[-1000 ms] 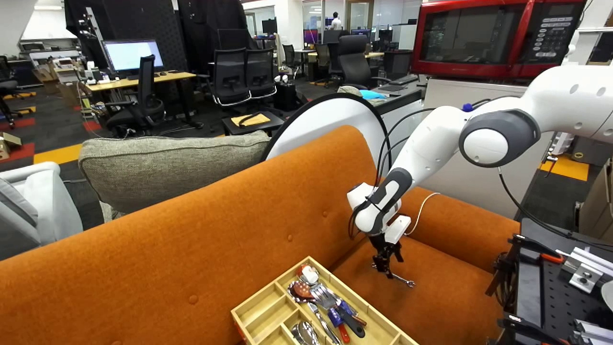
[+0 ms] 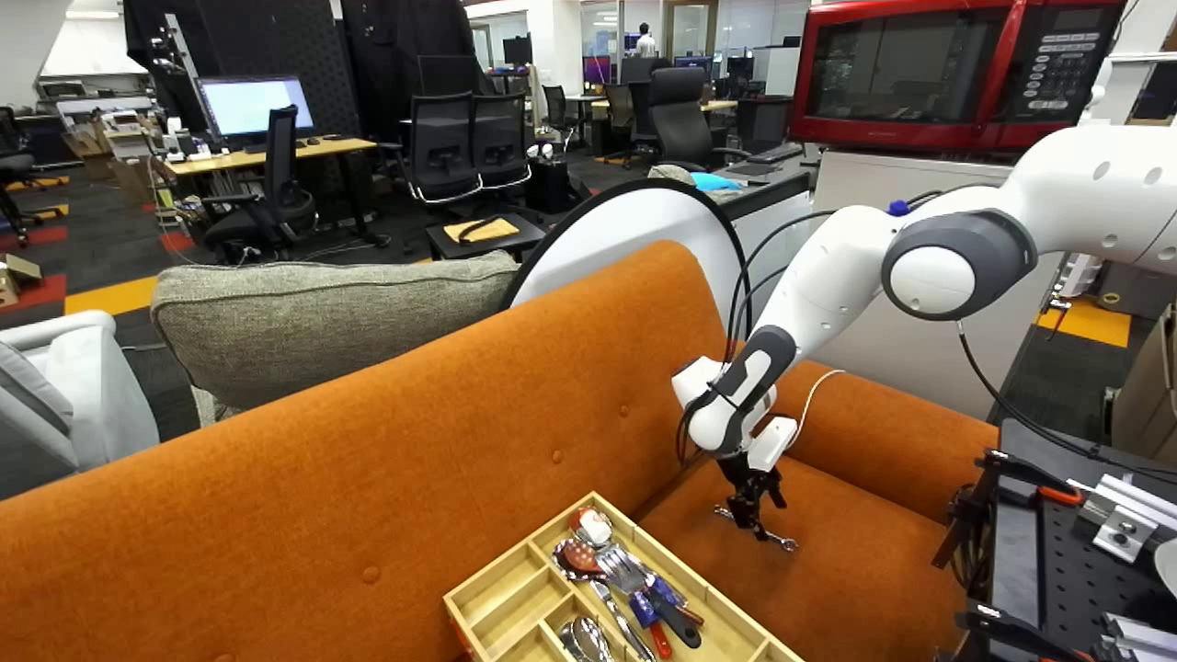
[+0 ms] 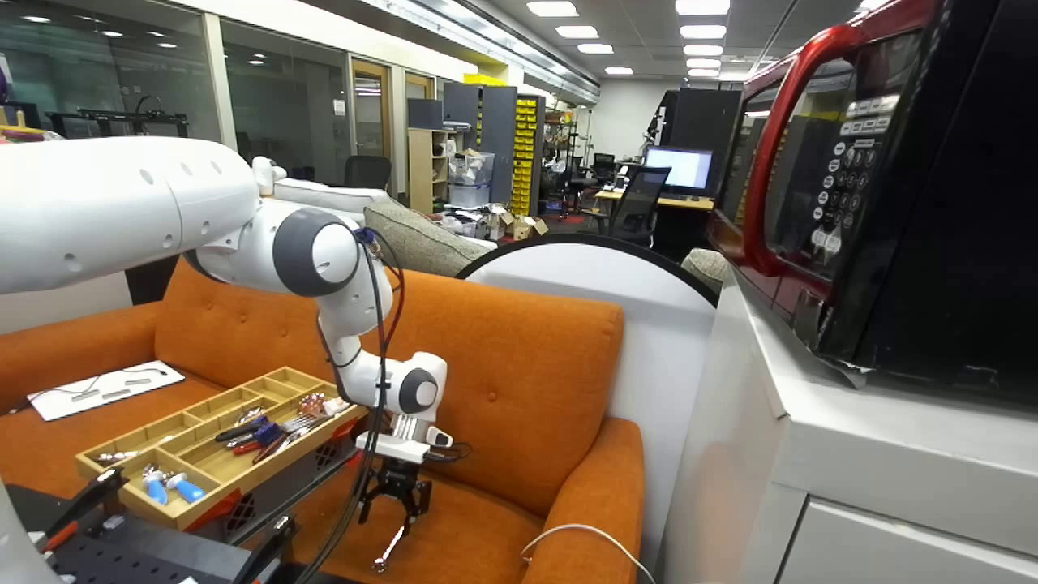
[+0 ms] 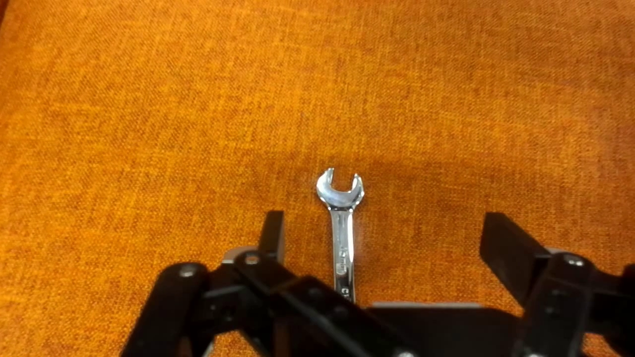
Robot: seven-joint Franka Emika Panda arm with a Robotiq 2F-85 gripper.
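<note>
A shiny metal wrench [image 4: 342, 238] lies flat on the orange sofa seat [image 4: 178, 119], its open-ended head pointing away in the wrist view. My gripper stands open above it, with the wrench's shaft between the spread fingers, closer to the left one. The lower part of the shaft is hidden behind the gripper's body in that view. From exterior view 1, both wrench ends show, one on each side of the gripper [image 2: 756, 524]. In exterior view 2 the wrench [image 3: 389, 551] sticks out below the gripper [image 3: 394, 511].
A wooden divided tray [image 2: 502, 567] holding kitchen utensils stands beside the gripper's part of the seat. The sofa backrest [image 2: 364, 463] and armrest [image 3: 603, 467] border this spot. A black workbench [image 2: 1070, 552] with clamps is close by. The seat around the wrench is clear.
The gripper has shifted slightly to the right and a little lower in exterior view 1, along the wrench. The wrench and tray look unmoved.
</note>
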